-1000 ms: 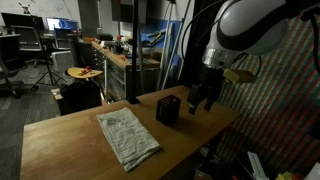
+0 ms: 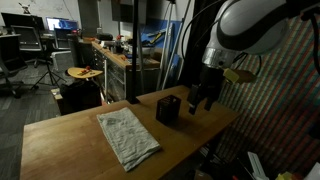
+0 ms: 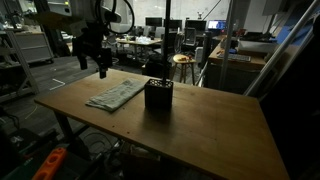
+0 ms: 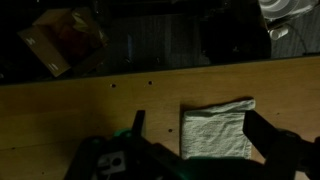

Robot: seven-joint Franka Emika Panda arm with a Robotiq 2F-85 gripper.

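Note:
A folded grey-white towel (image 2: 128,137) lies flat on the wooden table. Beside it stands a black mesh box (image 3: 159,95), upright and with an open top; its inside cannot be made out. Above the table hangs my gripper (image 3: 93,68), pointing down, its fingers spread wide and nothing visible between them. It stays well clear of both the towel and the box. In the wrist view the towel (image 4: 215,132) shows below the open fingers, partly hidden by the gripper body; I cannot find the black box there.
Bare wood covers much of the table (image 3: 215,120), away from the towel and box. A dark upright pole (image 2: 135,50) rises near the table's edge. Beyond the edge, a cardboard box (image 4: 62,42) appears high up in the wrist view. Desks and chairs fill the background.

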